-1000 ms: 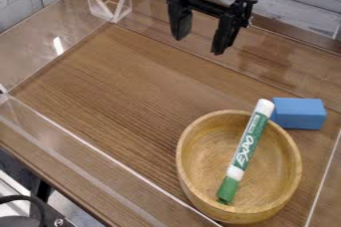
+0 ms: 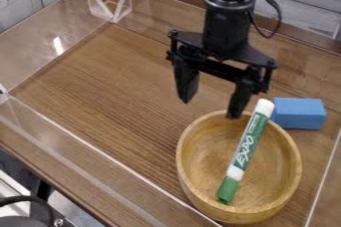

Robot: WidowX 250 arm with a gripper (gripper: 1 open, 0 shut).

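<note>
The black gripper hangs over the wooden table, open, its fingers apart with nothing seen between them, just above the back-left part of a yellow bowl. In that bowl a green and white marker lies along its length, leaning on the back rim, its white end upward.
A blue block sits behind the bowl at the right. The table's left side is clear. Clear plastic edging runs along the left and back, and a black cable shows at the lower left.
The gripper has come forward from the back of the table and grown larger in view, down toward the bowl. The bowl, marker and block have not moved.
</note>
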